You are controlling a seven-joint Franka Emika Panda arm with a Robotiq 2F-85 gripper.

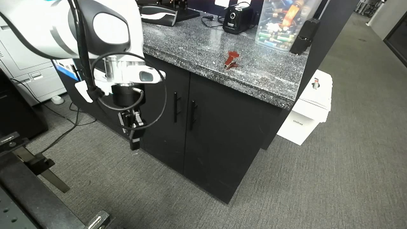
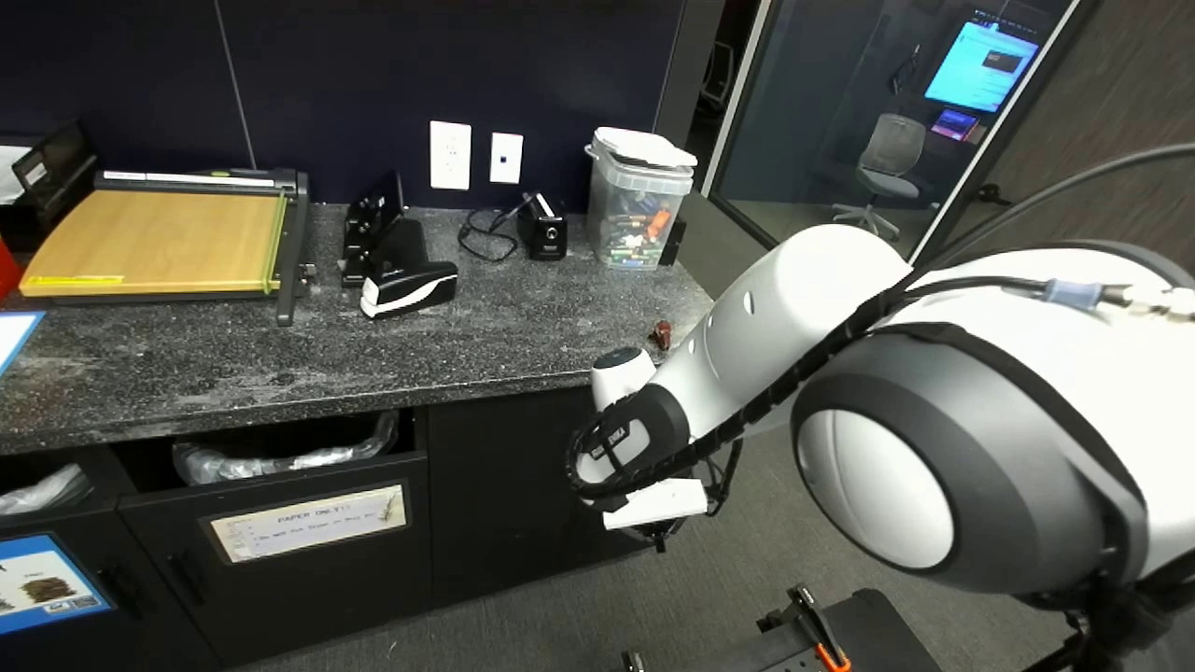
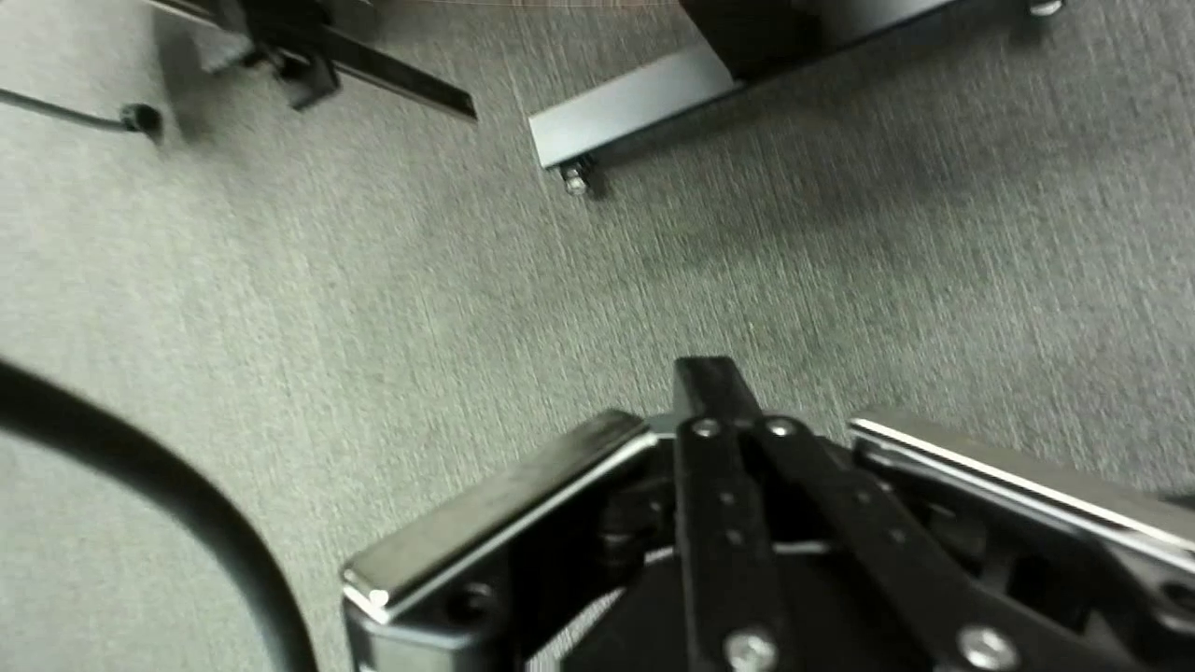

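My gripper is shut, with nothing showing between its fingers, and the wrist view has only carpet below it. In exterior view 1 the gripper points down in front of the black cabinet, below counter height and left of the two door handles. A small red staple remover lies on the speckled grey counter, near its front edge, well to the right of the gripper. Exterior view 2 shows the same staple remover just beside the arm's outline; the fingertips are hard to make out there.
On the counter stand a clear bin of batteries, a black pencil sharpener, a stapler and a paper cutter. Two waste-bin slots are open under the counter at the left. A metal table leg crosses the wrist view's top.
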